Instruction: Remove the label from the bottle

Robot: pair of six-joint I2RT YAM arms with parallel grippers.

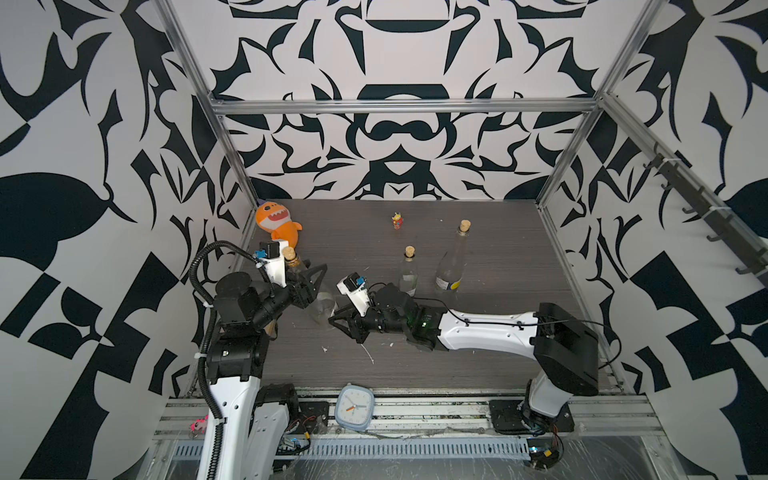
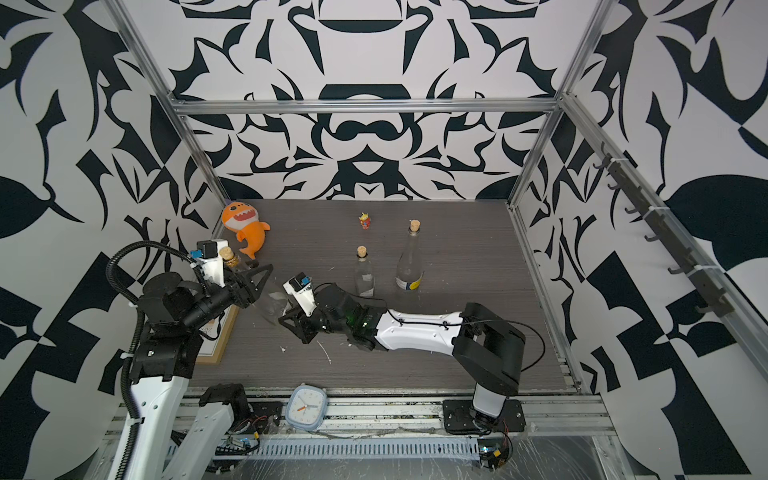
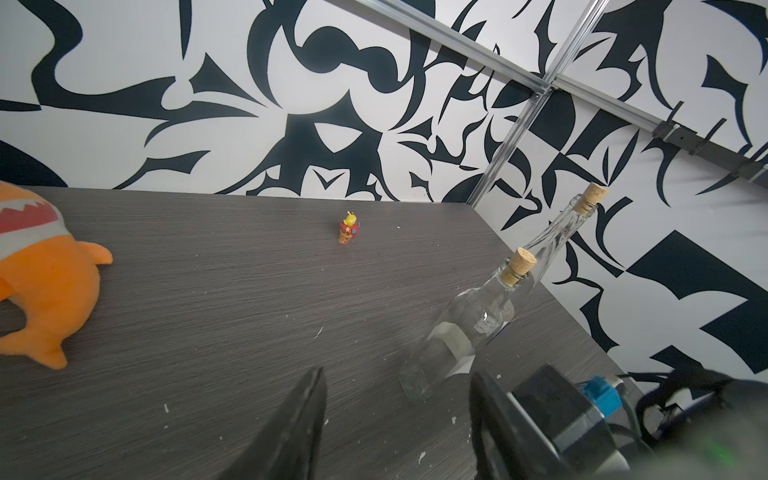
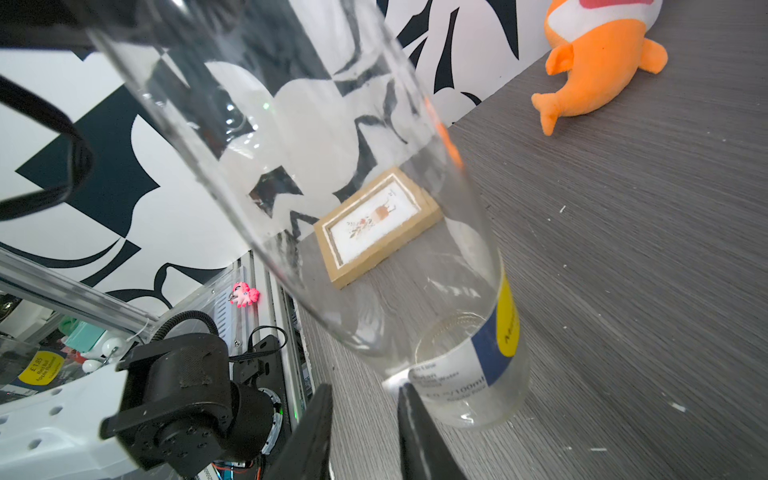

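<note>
A tall clear corked bottle (image 1: 324,308) stands at the left, with my left gripper at its neck; the cork (image 1: 289,253) shows above. The left fingers are spread, but the neck is outside the left wrist view, so I cannot tell whether they grip it. Close up in the right wrist view, the bottle (image 4: 464,256) looks slanted, with a white, blue and yellow label (image 4: 456,372) around its lower part. One label end (image 4: 392,382) sticks out from the glass. My right gripper is partly open just beside that end, nothing visible between its fingers.
A small corked bottle (image 1: 408,276) and a tall labelled one (image 1: 451,268) stand right of centre. An orange plush shark (image 1: 280,222), a tiny figure (image 1: 397,221) and a framed picture (image 2: 217,336) lie around. Free table is at the back.
</note>
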